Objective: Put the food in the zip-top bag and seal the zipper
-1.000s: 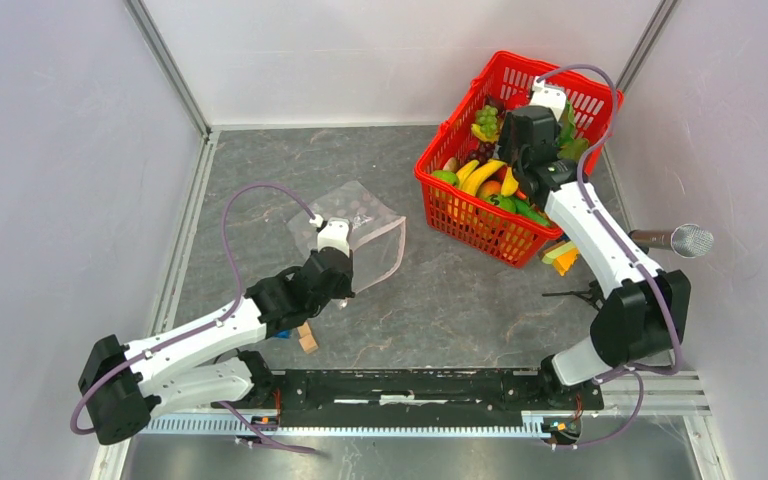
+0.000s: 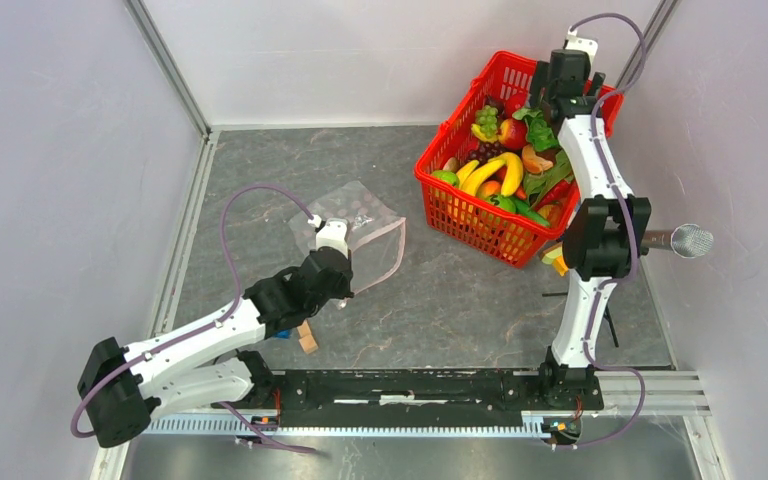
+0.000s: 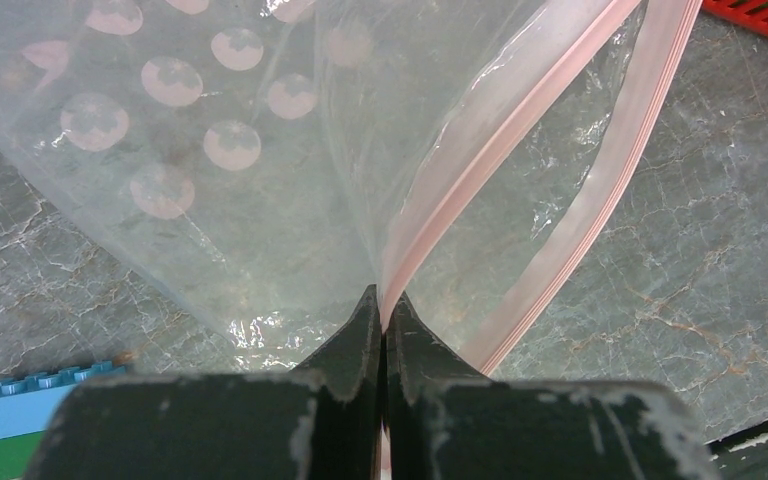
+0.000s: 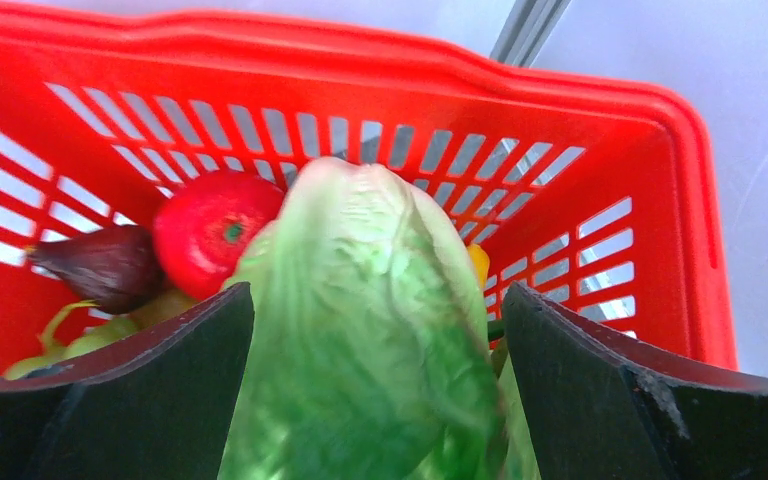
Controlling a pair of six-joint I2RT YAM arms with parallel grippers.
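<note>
A clear zip top bag with a pink zipper lies on the grey table, its mouth parted toward the right. My left gripper is shut on the near end of the bag's zipper edge. Toy food, bananas among it, fills the red basket. At the basket's far end, my right gripper has its fingers wide apart, one on each side of a leafy green lettuce. Whether the fingers touch the lettuce I cannot tell. In the top view the right fingertips are hidden by the arm.
Behind the lettuce rises the basket's far wall, close to my right gripper. Left of it lie a red tomato-like piece and a dark fig-like one. Blue and green blocks lie near the left gripper. Between bag and basket the table is bare.
My right gripper has moved from above the bananas to the basket's far right end, around the lettuce. The left arm and the bag have hardly moved.
</note>
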